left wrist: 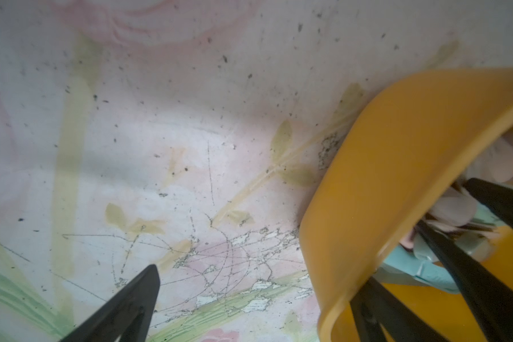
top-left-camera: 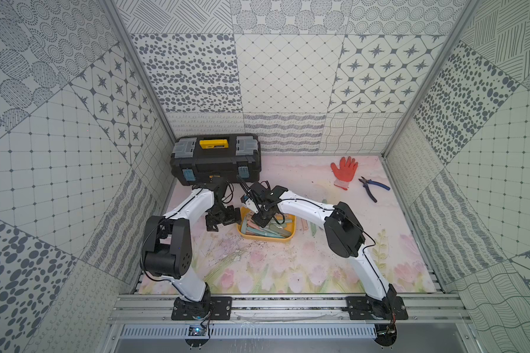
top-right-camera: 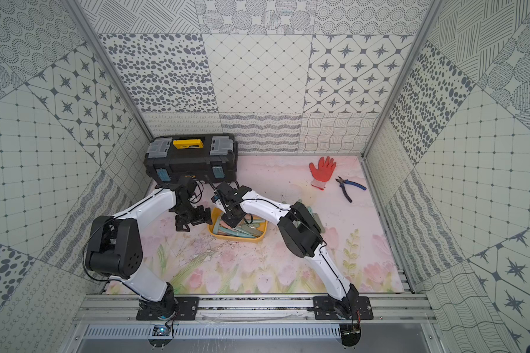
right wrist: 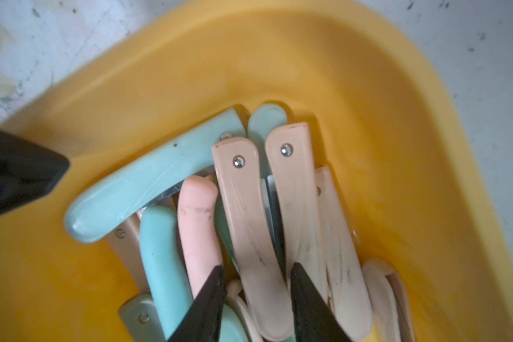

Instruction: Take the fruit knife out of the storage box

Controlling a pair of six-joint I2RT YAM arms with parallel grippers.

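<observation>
The yellow storage box [top-left-camera: 265, 238] is packed with fruit knives with pink, teal and beige handles, such as a beige-handled knife [right wrist: 242, 205]. My right gripper is down inside the box, its fingertips either side of that handle's lower part, part open; whether they touch it I cannot tell. My left gripper stands open at the box's left wall, one finger on either side of the wall, with no knife between its fingers.
A black toolbox [top-left-camera: 215, 158] stands at the back left. A red glove [top-left-camera: 344, 171] and pliers [top-left-camera: 371, 187] lie at the back right. Several knives lie right of the box, partly behind the right arm. The front table is clear.
</observation>
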